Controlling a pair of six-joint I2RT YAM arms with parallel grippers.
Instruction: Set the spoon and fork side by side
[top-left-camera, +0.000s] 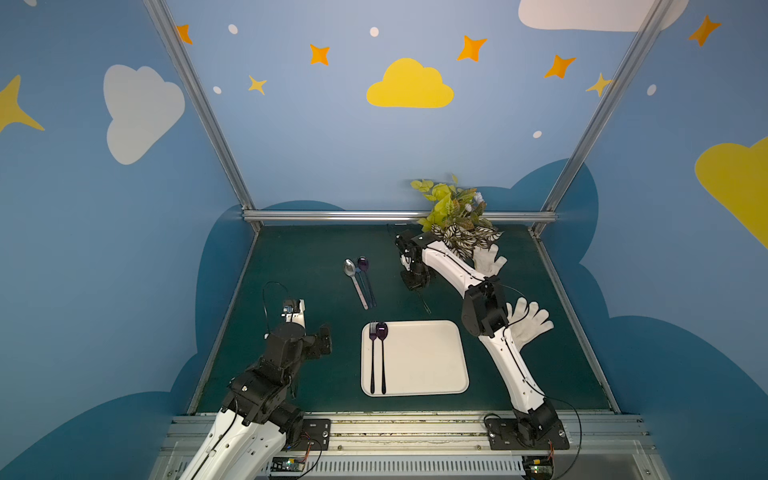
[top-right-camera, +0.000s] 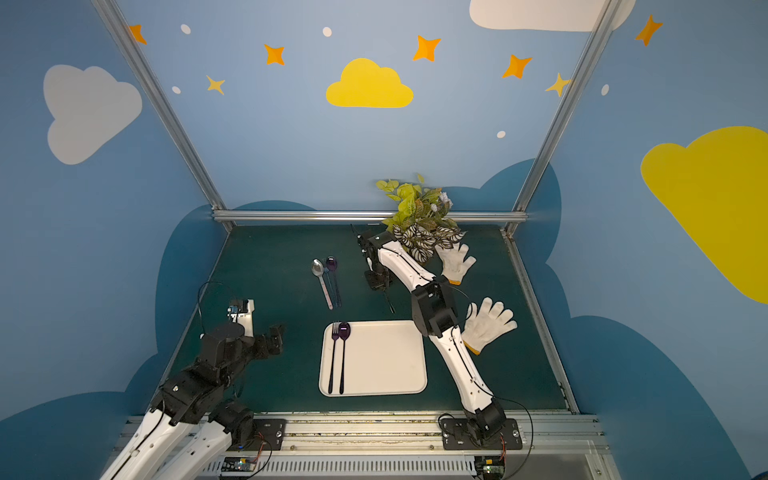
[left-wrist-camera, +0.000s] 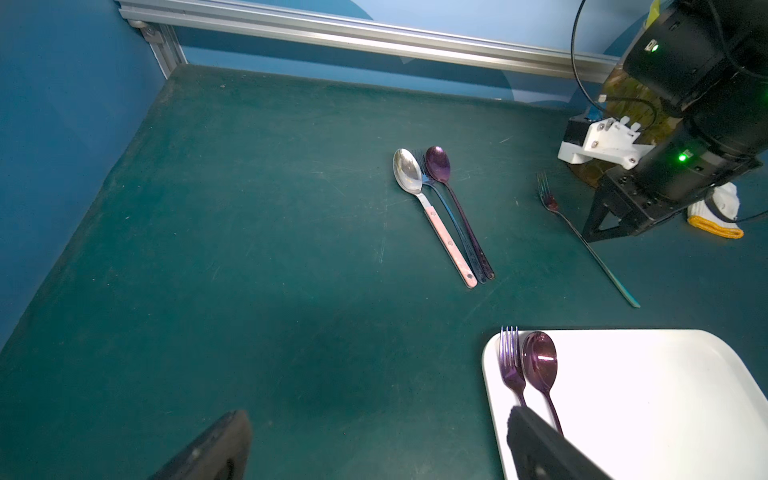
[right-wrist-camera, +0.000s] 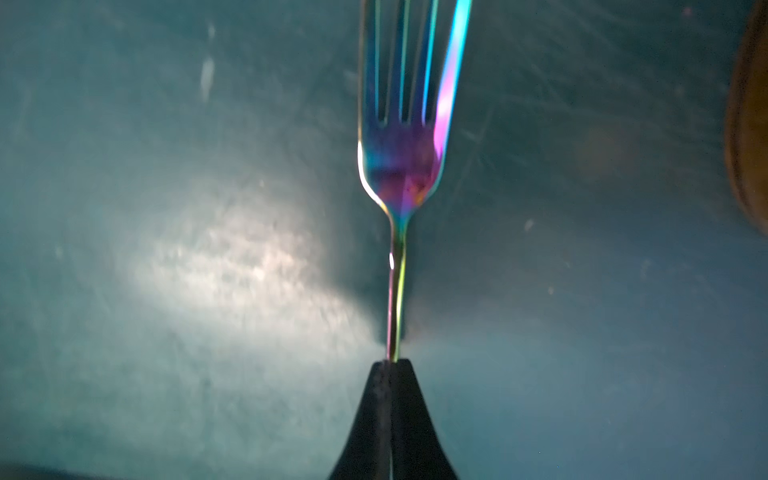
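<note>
On the white tray (top-left-camera: 424, 360) a dark purple fork (top-left-camera: 372, 352) and a purple spoon (top-left-camera: 383, 356) lie side by side near the left edge. Another fork, rainbow-coloured, lies slantwise in the left wrist view. My right gripper is shut and empty just above its thin shaft, with the tines pointing away from the fingers. A silver spoon with pink handle (left-wrist-camera: 444, 232), a blue fork (left-wrist-camera: 454, 212) and a purple spoon (left-wrist-camera: 462, 208) lie close together. My left gripper is open and empty, left of the tray.
A leafy plant (top-left-camera: 448, 204) stands at the back, behind the right arm. Two white gloves (top-left-camera: 528, 321) lie on the right side. The green table left of the silver spoon is clear, and so is the tray's right part.
</note>
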